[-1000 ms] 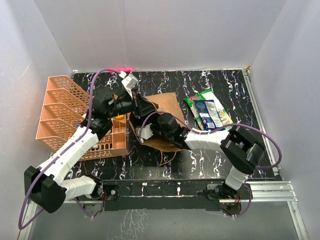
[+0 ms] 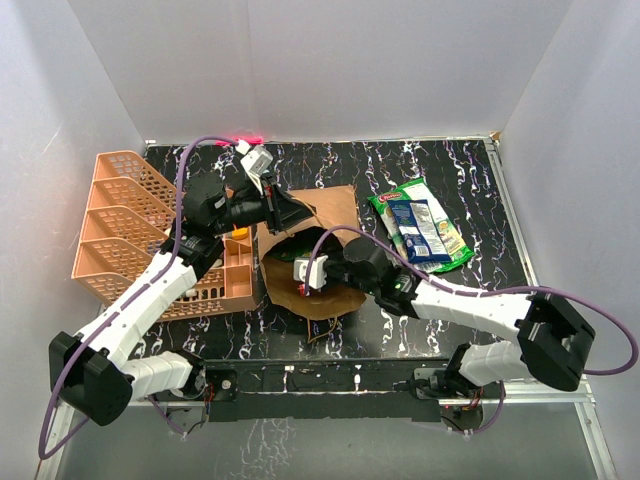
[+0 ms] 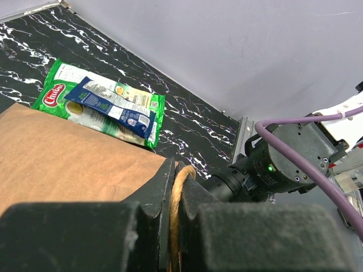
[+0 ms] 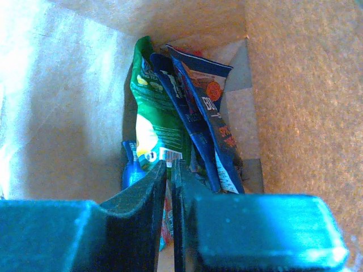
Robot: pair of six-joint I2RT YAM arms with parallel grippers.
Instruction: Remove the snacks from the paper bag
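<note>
The brown paper bag (image 2: pixel 330 203) lies mid-table, mouth toward the front. My left gripper (image 2: pixel 303 213) is shut on its twisted rope handle (image 3: pixel 180 192) at the top. My right gripper (image 2: pixel 312 278) is at the bag's mouth, fingertips close together; whether anything is between them cannot be told. Inside, in the right wrist view, lie a green snack pack (image 4: pixel 156 133), dark blue packs (image 4: pixel 198 122) and a blue item (image 4: pixel 131 170). Outside at right lie a green snack bag (image 2: pixel 450 240) and a blue pack (image 3: pixel 116 110) on it.
An orange plastic rack (image 2: pixel 110 230) fills the left side beside my left arm. The black marble table (image 2: pixel 460 170) is bare at the back right. Grey walls enclose the back and sides.
My right arm has drawn back toward the right and front, its gripper coming outward from deeper in the bag. The left arm is almost unchanged.
</note>
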